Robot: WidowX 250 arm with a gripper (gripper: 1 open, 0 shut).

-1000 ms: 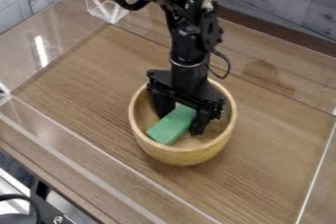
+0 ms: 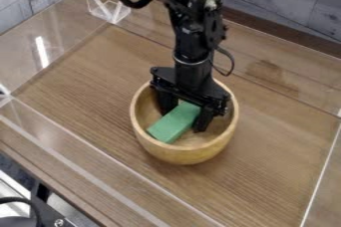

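Note:
A tan bowl (image 2: 186, 151) stands on the wooden table in the middle of the view, with a green block (image 2: 173, 123) lying in it. The black gripper (image 2: 189, 110) is down inside the bowl's rim, over and around the upper part of the block, with its fingers open. Whether the fingers touch the block is hard to tell, as the dark parts overlap.
The wooden table (image 2: 80, 112) is clear to the left and right of the bowl. A grey plank wall (image 2: 280, 7) runs along the back. A dark cable or part shows at the lower left corner.
The arm and gripper have hardly moved; the bowl and green block look nearly the same, with at most a very slight shift.

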